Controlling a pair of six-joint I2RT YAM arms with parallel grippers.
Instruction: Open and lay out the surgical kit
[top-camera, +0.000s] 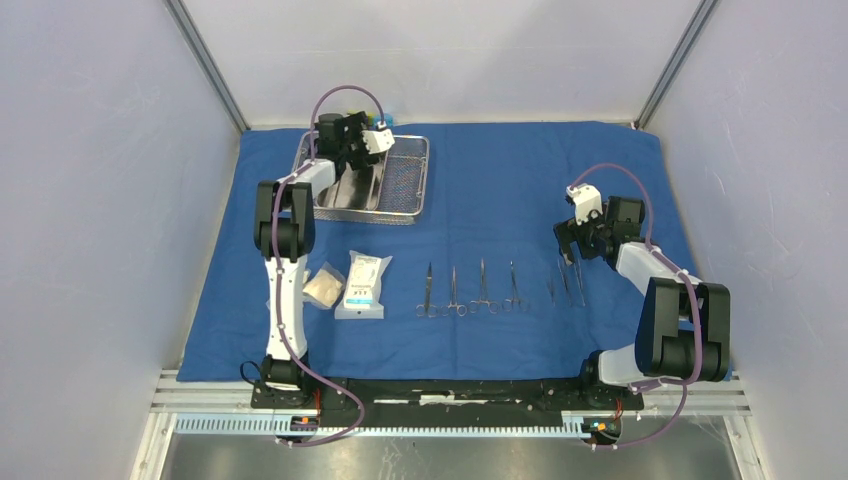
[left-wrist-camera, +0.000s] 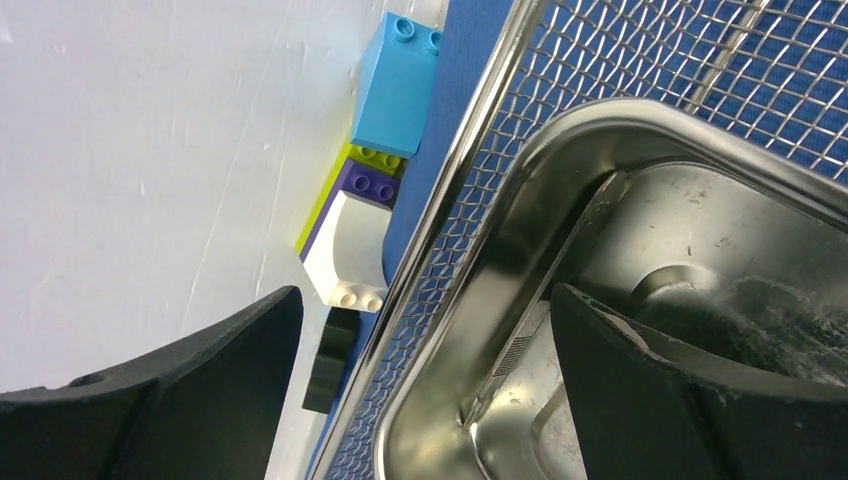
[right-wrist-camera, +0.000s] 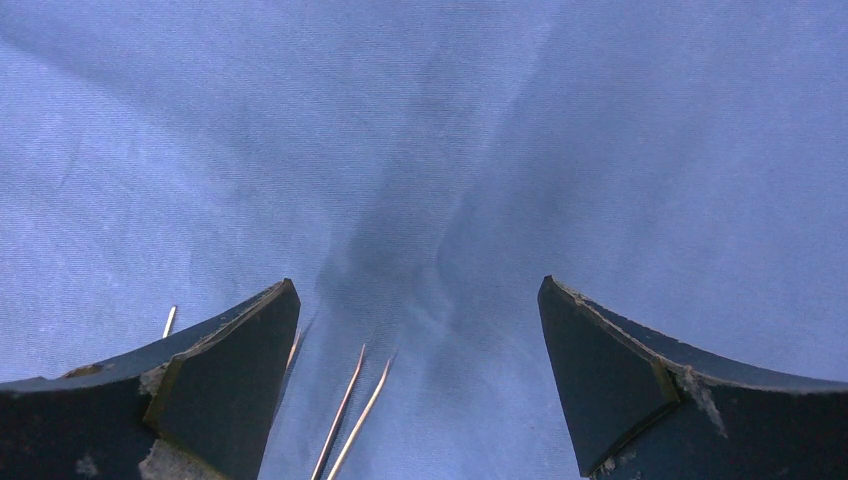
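At the back left stands a wire mesh basket (top-camera: 421, 180) holding a steel tray (left-wrist-camera: 600, 125). A thin flat metal instrument (left-wrist-camera: 512, 355) lies along the tray's inner wall. Over that tray my left gripper is open, its fingers straddling the basket's rim in the wrist view, nothing between them. My right gripper hangs open and empty above the cloth on the right, by the tips of thin slender instruments (right-wrist-camera: 340, 410). Several scissor-like instruments (top-camera: 453, 295) lie in a row toward the front. Packaged pads (top-camera: 362, 285) and a beige packet (top-camera: 323, 287) sit front left.
Toy bricks, among them a light blue one (left-wrist-camera: 395, 85), stand between the basket and the back wall. Blue cloth (top-camera: 490, 190) is bare across the middle and back right. Walls close off both sides.
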